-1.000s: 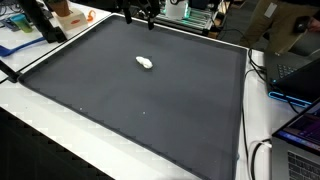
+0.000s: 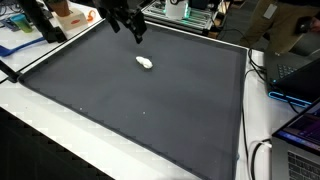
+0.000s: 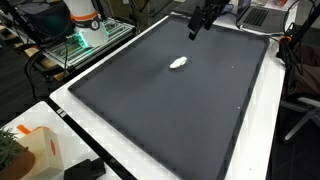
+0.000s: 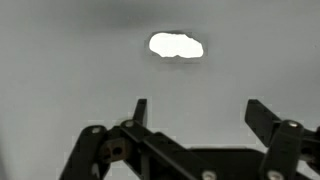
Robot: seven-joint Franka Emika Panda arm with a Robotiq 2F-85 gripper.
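A small white elongated object lies on the dark grey board. In the second exterior view the white object rests near the board's far part. Seen from the wrist, the white object is ahead of the fingertips, overexposed and without detail. My black gripper stands open, its two fingers wide apart with only bare board between them. The gripper hangs above the board, beyond and a little left of the white object in the first exterior view. It does not touch the object.
Most of the board is clear. A laptop and cables lie past its right side. Bottles and other items crowd the far left corner. An orange and white device stands beyond the board's left edge in the second exterior view.
In the first exterior view my gripper has come down and toward the white object, shifting slightly to the left. The white object has stayed where it was.
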